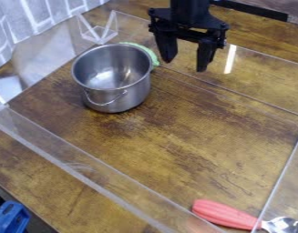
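A black robot gripper (185,51) hangs at the top middle of the view, over the wooden table (188,127), with its two fingers pointing down and apart, nothing visible between them. Left of it and lower sits a steel pot (111,86), with a green object (149,54) partly behind its right rim. At the bottom right lies a spoon with a red handle (227,213) and a metal head (282,225).
Clear plastic walls border the table area on several sides. A blue object (7,218) sits at the bottom left, outside the wall. The middle and right of the table are otherwise clear.
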